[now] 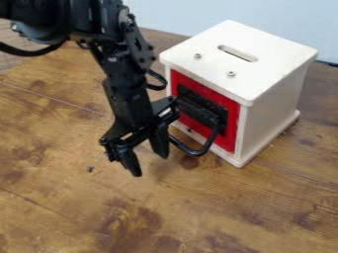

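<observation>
A white wooden box (262, 71) stands at the upper right, with a red front panel (230, 137) that holds a black fixture (201, 111), partly hidden by the arm. My black gripper (145, 158) hangs low over the wooden floor, just left of the box's front, angled down with its two fingers apart. Nothing shows between the fingers. A black cable loops from the arm beside the red panel.
The wooden floor (79, 208) is clear to the left and in front, apart from a small dark speck left of the gripper. A pale wall stands behind the box.
</observation>
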